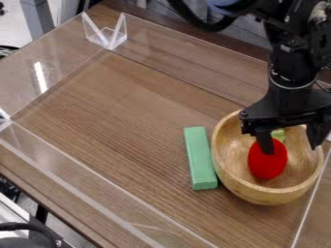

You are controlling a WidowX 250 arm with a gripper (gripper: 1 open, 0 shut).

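A wooden bowl (258, 192) at the lower right holds a red object (268, 167) and a small green item (277, 135), partly hidden. My black gripper (285, 138) stands open over the bowl, its fingers reaching down around the upper part of the bowl's interior, just above the red object. A green block (200, 159) lies on the table left of the bowl.
The wooden table (104, 116) is largely clear on the left and in the middle. A clear plastic item (106, 31) stands at the back left. Dark cables lie beyond the near left edge.
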